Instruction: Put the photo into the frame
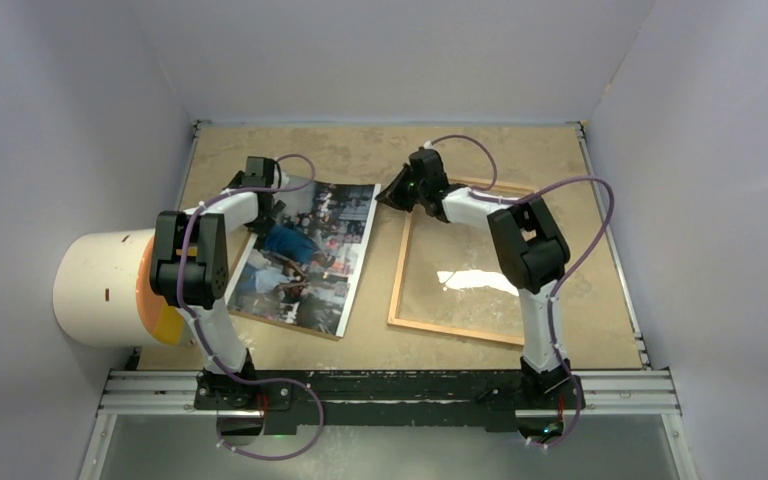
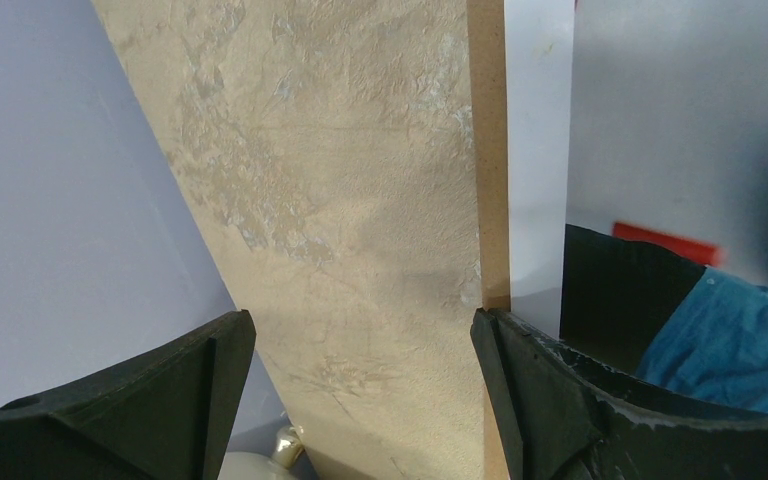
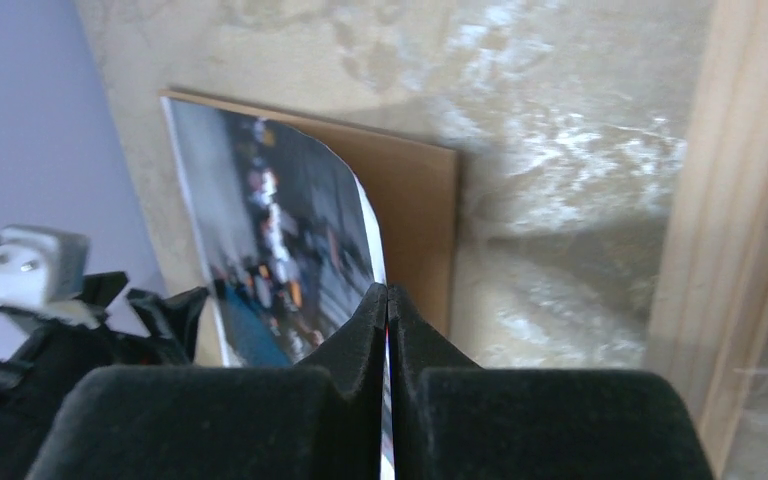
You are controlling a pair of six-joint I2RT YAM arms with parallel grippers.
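Observation:
The photo [image 1: 305, 260] lies on a brown board [image 3: 410, 220] at the left of the table. My left gripper stands open at its left edge, one fingertip against that edge. My right gripper is shut at the photo's right edge near the top corner, where the photo bows up off the board in the right wrist view; whether the edge is between the fingertips I cannot tell. The wooden frame [image 1: 396, 300] lies on the right with a clear pane in it.
A white cylinder [image 1: 100, 290] stands left of the left arm. Walls [image 1: 380, 60] enclose the table. A narrow bare strip lies between photo and frame.

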